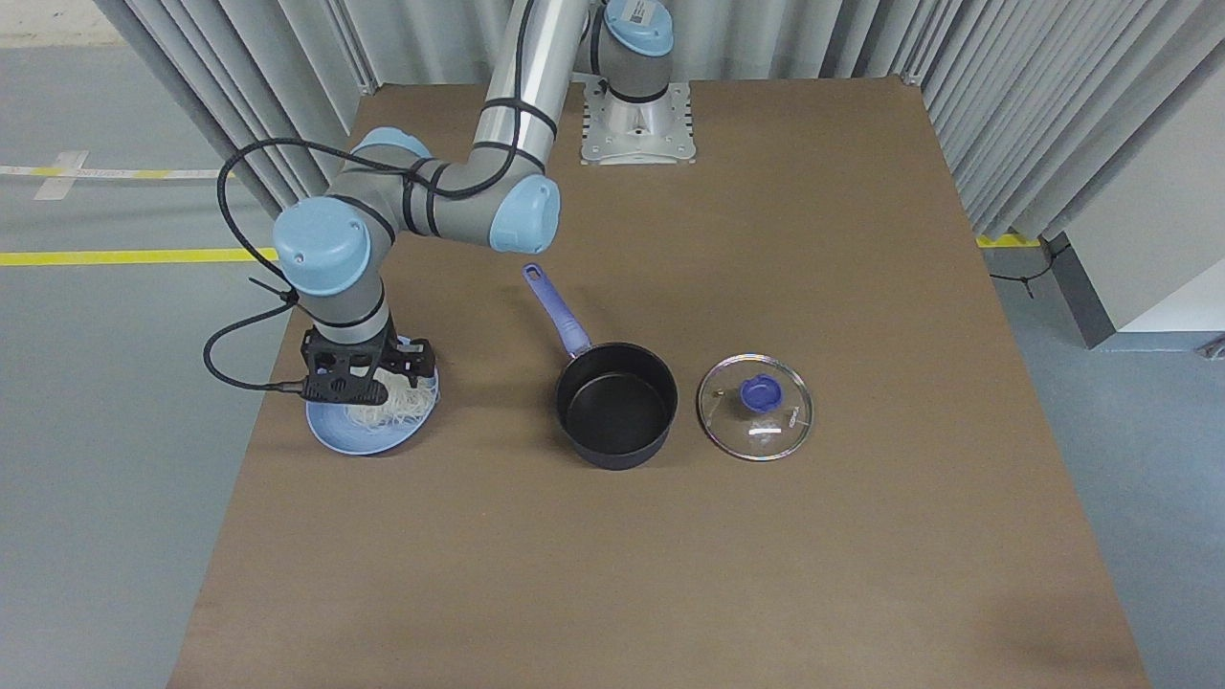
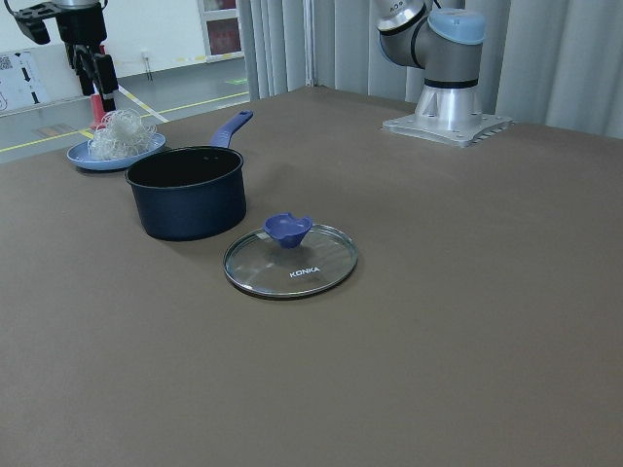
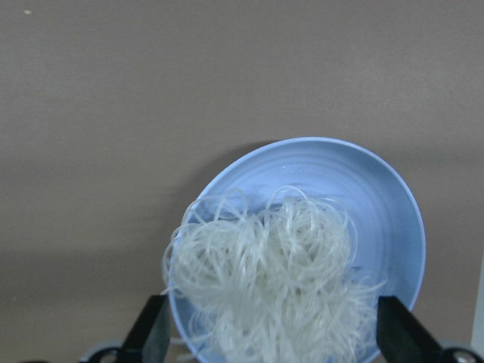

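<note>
A light blue plate (image 1: 339,429) holds a pile of white noodles (image 3: 272,287) on the left of the table. My gripper hangs right over it, open, with its two black fingertips apart at either side of the noodles and nothing visibly held. A dark pot (image 1: 615,419) with a purple handle (image 1: 554,304) stands right of the plate in the front view, its inside empty. A glass lid (image 2: 289,268) with a blue knob lies flat on the table beside the pot.
The brown table (image 1: 655,574) is clear in front of and behind these things and on the far right. The robot's base (image 1: 637,132) stands at the back edge. The plate is near the table's left edge.
</note>
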